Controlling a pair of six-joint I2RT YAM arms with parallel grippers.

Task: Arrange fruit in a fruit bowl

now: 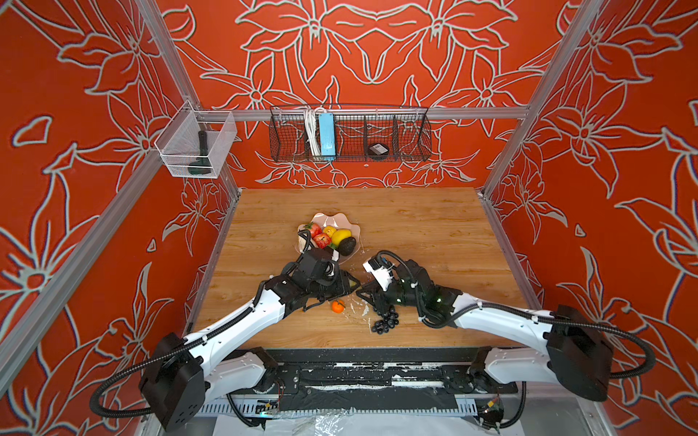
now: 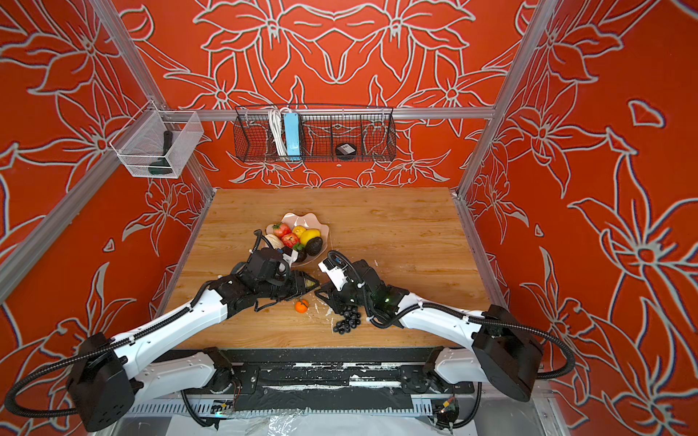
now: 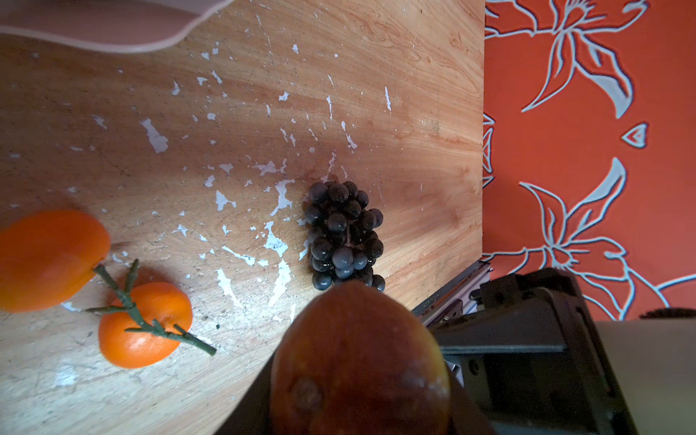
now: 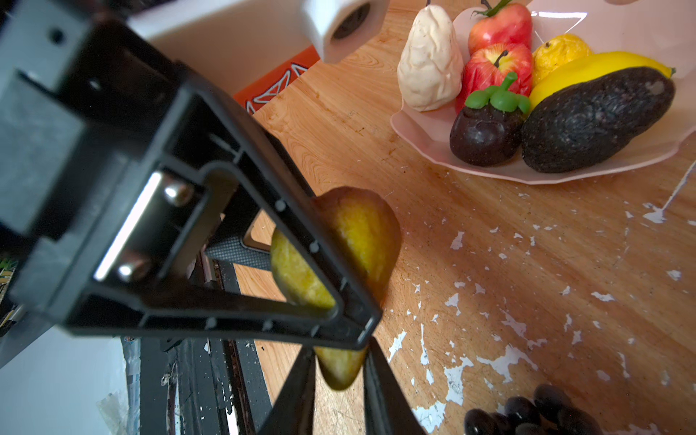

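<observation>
My left gripper [image 1: 352,282] is shut on a yellow-green, red-tinged pear-shaped fruit [image 3: 359,362], held above the table. In the right wrist view this fruit [image 4: 366,232] sits between the left fingers, its narrow tip pointing down. My right gripper [image 1: 365,289] faces it closely, part open, fingers [image 4: 295,395] just below the tip; whether they touch it is unclear. Further back stands the pink fruit bowl [image 1: 341,218], holding apples, yellow fruits, an avocado [image 4: 598,119], a dark fruit with green top [image 4: 485,134] and a pale wrinkled fruit [image 4: 431,61].
Two oranges on a green stem [image 3: 148,326] lie on the table below the left gripper. Dark grapes [image 3: 344,235] rest near the front, beneath the right gripper. Bare wood [image 1: 436,225] spreads right of the bowl. A wire basket [image 1: 349,134] hangs on the back wall.
</observation>
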